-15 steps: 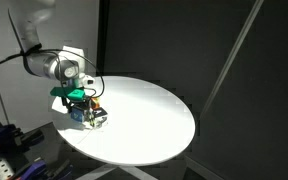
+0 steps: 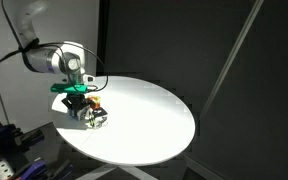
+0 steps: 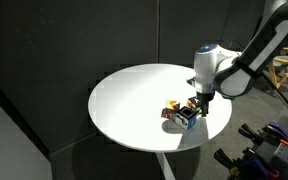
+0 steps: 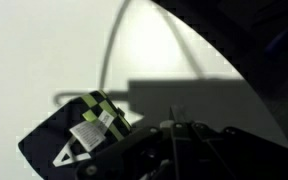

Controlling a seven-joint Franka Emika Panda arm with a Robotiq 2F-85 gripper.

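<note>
My gripper shows as a dark shape at the bottom of the wrist view. It is shut, and nothing shows between its fingers. To its left lies a black item (image 4: 46, 148) with a dark-and-pale checkered band and a white label, resting on the white table (image 4: 44, 40). In exterior view 2, the white arm (image 3: 210, 72) reaches down at the table's right side, close to a dark box-like thing (image 3: 185, 118). A small red, yellow and green cluster (image 3: 170, 108) sits just left of that. The fingertips are too small to make out in the exterior views.
Most of the oval white tabletop (image 2: 149, 110) is bare, with free room away from the arm. The table's edge runs close beneath the arm. A cable (image 2: 102, 62) loops out from the arm. A wooden chair (image 3: 282, 65) stands behind at the right.
The arm's lower end has shifted slightly, and its cable loop reaches a little further right. The things on the table look unmoved.
</note>
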